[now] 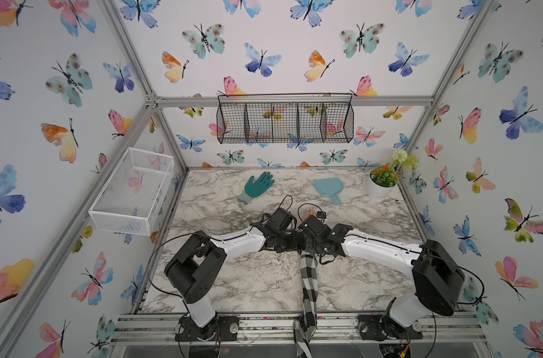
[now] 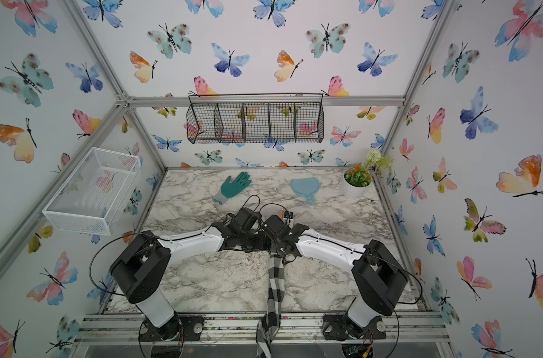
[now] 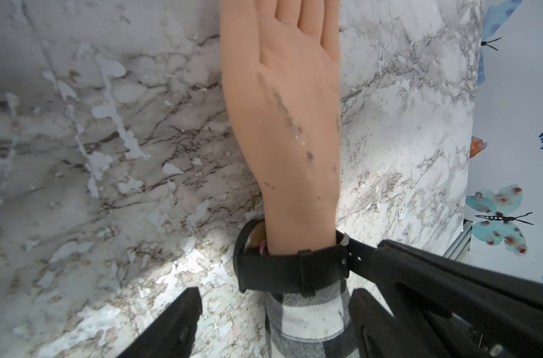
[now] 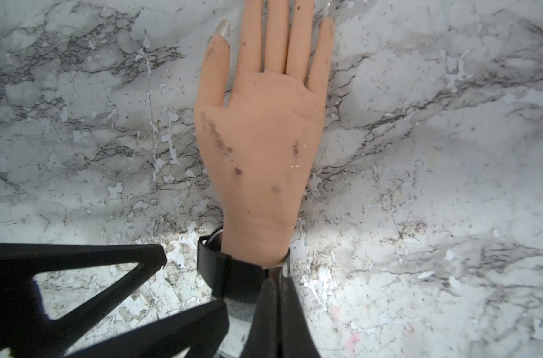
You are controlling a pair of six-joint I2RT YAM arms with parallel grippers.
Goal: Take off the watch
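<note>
A mannequin hand (image 3: 289, 125) (image 4: 259, 137) lies palm up on the marble table, its forearm wrapped in checkered cloth (image 1: 309, 280) (image 2: 275, 280). A black watch strap (image 3: 271, 271) (image 4: 235, 274) circles its wrist. My right gripper is shut at the strap's right side; whether the strap is between its tips is unclear. My left gripper is over the wrist from the left; in its own view its fingers look apart around the wrist, and what they grip is hard to tell. In both top views the two grippers meet over the wrist, largely hiding the watch.
A teal glove (image 1: 258, 186), a blue dustpan (image 1: 328, 188) and a potted plant (image 1: 380, 182) stand or lie along the back. A white mesh basket (image 1: 119, 220) hangs on the left wall, a wire basket (image 1: 285, 119) on the back wall.
</note>
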